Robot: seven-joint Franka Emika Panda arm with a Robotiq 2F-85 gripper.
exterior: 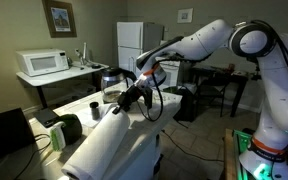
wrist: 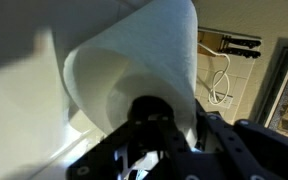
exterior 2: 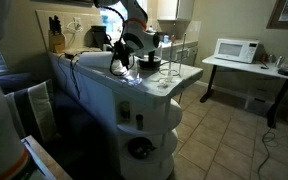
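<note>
A long white roll (exterior: 102, 143) lies along the counter in exterior view 1, its far end close to my gripper (exterior: 126, 104). The arm reaches in from the right, and the gripper points down at that end. In the wrist view the white roll (wrist: 109, 50) fills much of the picture, with dark gripper parts against its near end. Exterior view 2 shows the black gripper (exterior 2: 117, 56) over the counter, beside the pale roll. Blur and darkness hide how the fingers stand, and whether they touch the roll cannot be told.
The white counter (exterior 2: 169, 88) has open shelves beneath it. A dark mug (exterior: 95, 110) and a green-and-black object (exterior: 58, 135) are left of the roll. Behind stands a table with a white microwave (exterior: 42, 62). Floor to the right is mostly clear.
</note>
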